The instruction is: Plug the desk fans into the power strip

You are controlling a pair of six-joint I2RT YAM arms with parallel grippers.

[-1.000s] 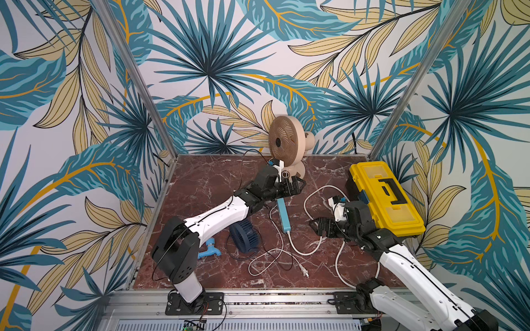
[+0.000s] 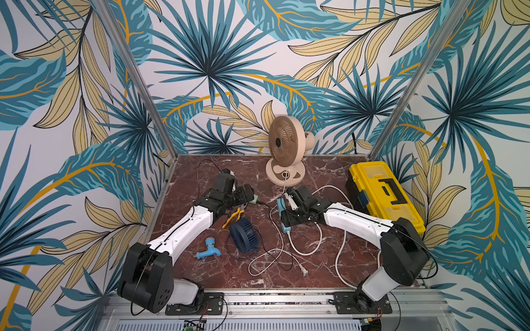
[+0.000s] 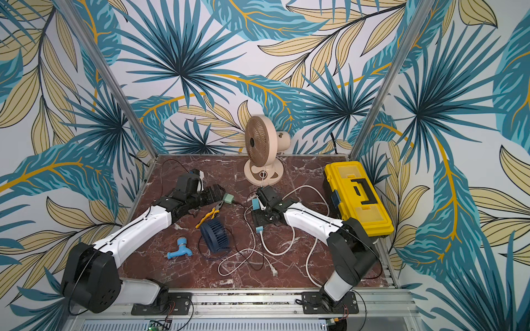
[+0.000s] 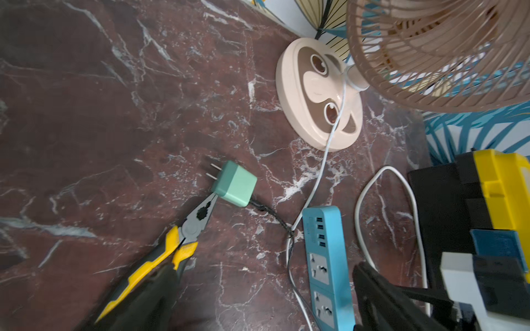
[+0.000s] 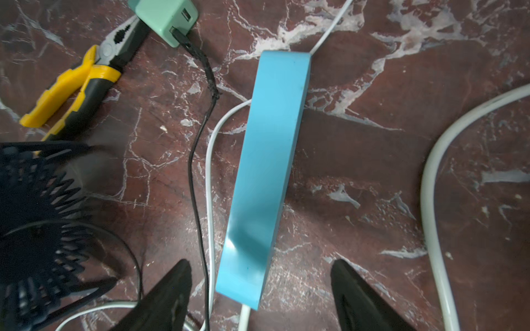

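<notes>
The blue power strip lies on its side, its sockets facing left in the left wrist view. My right gripper is over it with fingers spread on either side, not visibly touching. In the left wrist view, my open left gripper hangs over the table near the pliers, with nothing held. A beige desk fan [image 2: 287,141] stands at the back; its thin white cord [image 4: 325,151] runs forward past the strip. A white plug [image 2: 303,270] lies near the front. A green two-prong adapter [image 4: 235,183] on a black cable lies left of the strip.
Yellow-handled pliers [image 4: 165,248] touch the green adapter. A small navy fan [image 2: 243,235] and a blue tap-shaped piece [image 2: 208,248] lie front left. The yellow toolbox [image 2: 386,197] stands right. Loose cables cross the front middle; the table's back left is mostly clear.
My left gripper has drawn back leftward from near the beige fan's base, uncovering the pliers and adapter. My right gripper has moved left from beside the toolbox to over the power strip.
</notes>
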